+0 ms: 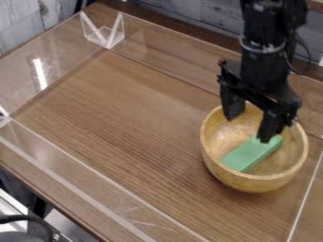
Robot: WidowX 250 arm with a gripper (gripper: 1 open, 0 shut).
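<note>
My gripper (251, 117) hangs over the back part of a round yellow wooden bowl (218, 164) on the right side of the table, its black fingers open and pointing down. In the bowl lies a green rectangular block (252, 153), tilted diagonally, a little below and in front of the fingers. I see nothing held between them.
A clear plastic V-shaped corner piece stands at the back left. The wooden table (108, 132) is clear across its middle and left. A dark area shows beyond its edge at bottom left.
</note>
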